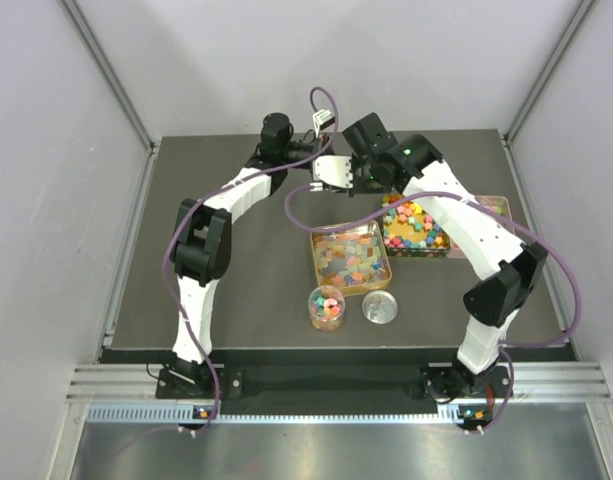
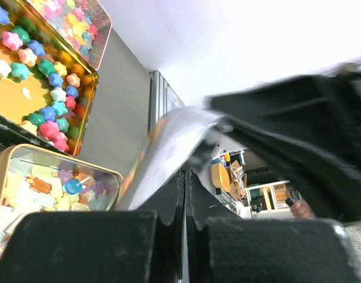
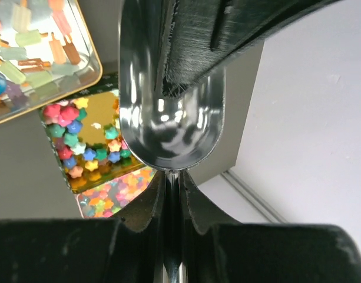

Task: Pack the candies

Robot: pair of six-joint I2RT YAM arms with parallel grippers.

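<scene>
My right gripper is shut on a shiny metal scoop [image 3: 171, 135], held above the boxes. My left gripper is shut beside the scoop, with nothing clearly between its fingers. Below, a gold box of star candies [image 2: 9, 94] holds colourful pieces, a tin of popsicle-shaped candies [image 1: 351, 260] stands nearer, and a pink box of pastel candies [image 3: 112, 197] lies at the far right.
A round jar [image 1: 326, 308] with candies stands at the front, with a silver lid [image 1: 380, 307] to its right. The left half of the table [image 1: 216, 310] is largely clear.
</scene>
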